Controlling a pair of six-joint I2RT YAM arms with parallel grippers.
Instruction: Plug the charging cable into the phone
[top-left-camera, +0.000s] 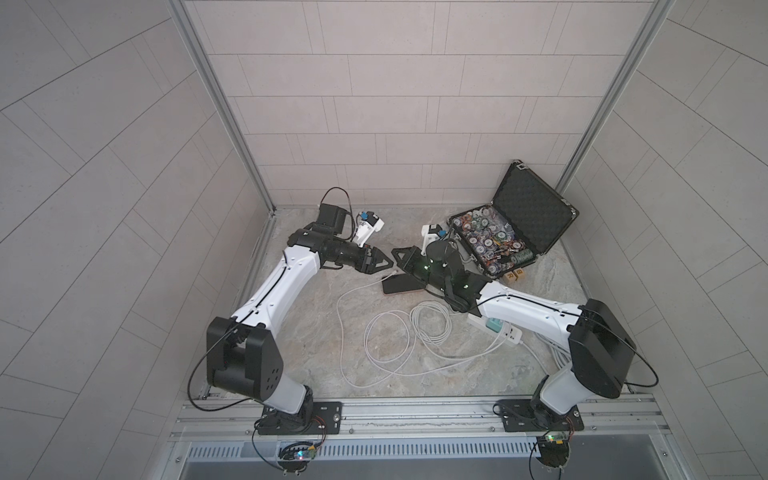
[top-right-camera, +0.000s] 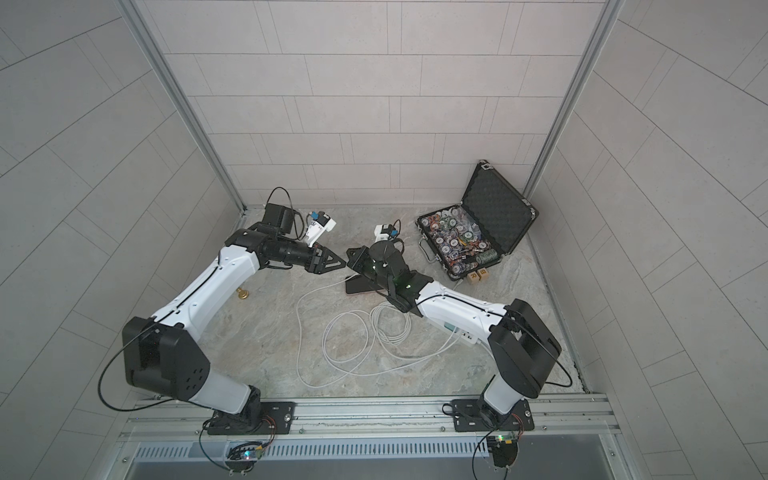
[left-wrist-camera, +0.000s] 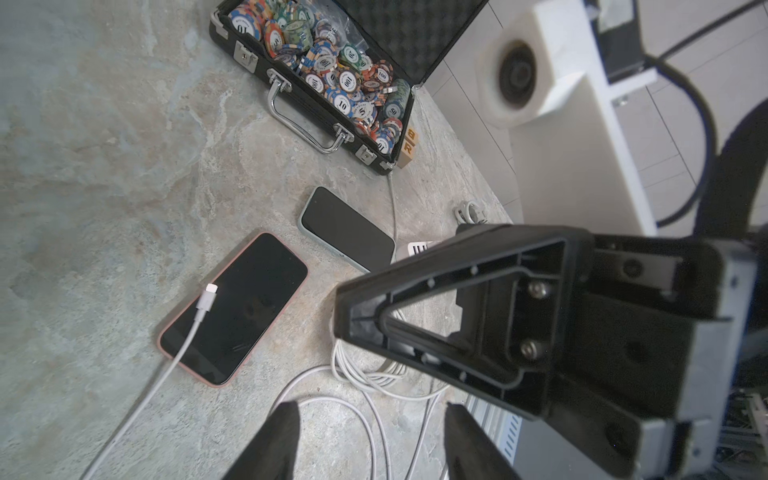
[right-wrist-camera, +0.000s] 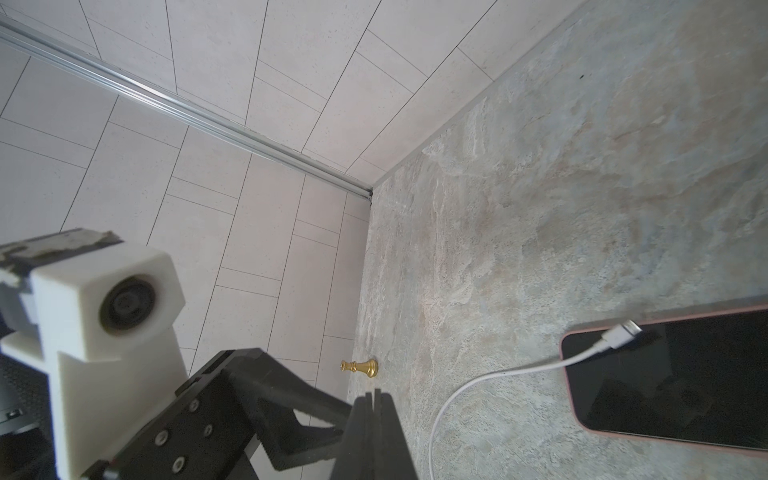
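Observation:
A black-screened phone in a pink case (left-wrist-camera: 260, 292) lies flat on the table, and the white cable's plug (left-wrist-camera: 206, 297) rests across its screen near one edge. The plug (right-wrist-camera: 620, 333) and that phone (right-wrist-camera: 680, 388) also appear at the right of the right wrist view. My left gripper is open, its fingertips apart with nothing between them. My right gripper is shut, fingertips together and nothing visible between them. From above, the left gripper (top-left-camera: 387, 262) and right gripper (top-left-camera: 397, 254) face each other closely over the phone's far edge (top-left-camera: 392, 285).
A second phone (left-wrist-camera: 348, 228) in a pale case lies nearby. An open case of poker chips (top-left-camera: 492, 240) stands at the back right. White cable coils (top-left-camera: 392, 336) and a power strip (top-left-camera: 512, 334) lie in front. A gold chess piece (top-right-camera: 242, 293) is at left.

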